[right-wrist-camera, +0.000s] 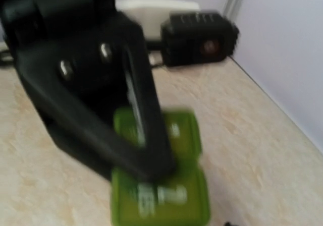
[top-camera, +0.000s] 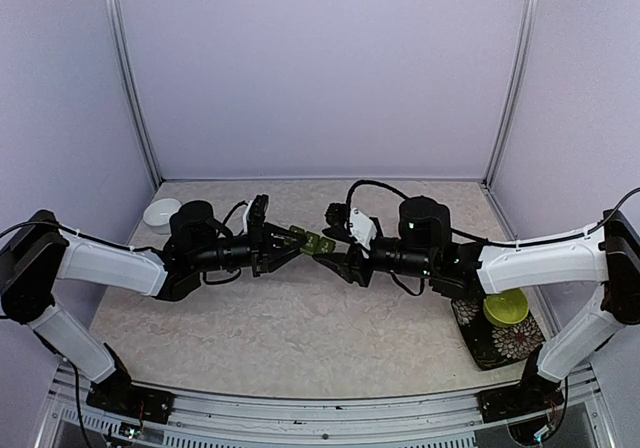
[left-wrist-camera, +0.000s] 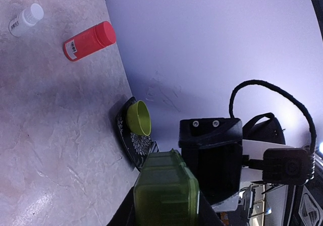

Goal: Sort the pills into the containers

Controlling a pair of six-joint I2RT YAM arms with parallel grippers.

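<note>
A green, translucent pill organizer (top-camera: 317,243) with printed lids is held above the middle of the table by my left gripper (top-camera: 292,239), which is shut on it; in the left wrist view the organizer (left-wrist-camera: 165,190) fills the bottom centre. My right gripper (top-camera: 332,236) stands part open at the organizer's right end, its fingers close around it; whether they touch is unclear. In the left wrist view a white pill bottle (left-wrist-camera: 25,21) and a red bottle (left-wrist-camera: 86,43) lie or stand on the table behind.
A white bowl (top-camera: 162,214) sits at the back left. At the right edge a green bowl (top-camera: 506,309) rests on a dark flowered tray (top-camera: 482,346). The front middle of the table is clear.
</note>
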